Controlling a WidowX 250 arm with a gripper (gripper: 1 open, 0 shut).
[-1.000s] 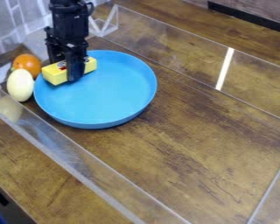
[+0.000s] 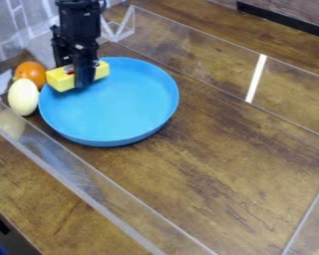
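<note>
My black gripper [image 2: 75, 70] reaches down from the top of the camera view over a yellow block [image 2: 96, 70] at the upper left rim of a blue plate [image 2: 116, 105]. Its fingers are shut on the block, partly covering it. The block lies low on or just above the plate; I cannot tell whether it touches.
An orange egg-shaped object [image 2: 31, 73] and a pale yellow one [image 2: 24, 98] sit left of the plate. The wooden table [image 2: 222, 149] is clear to the right and front, with clear strips near its edges.
The gripper and yellow block have barely moved, with a very slight rise from the plate.
</note>
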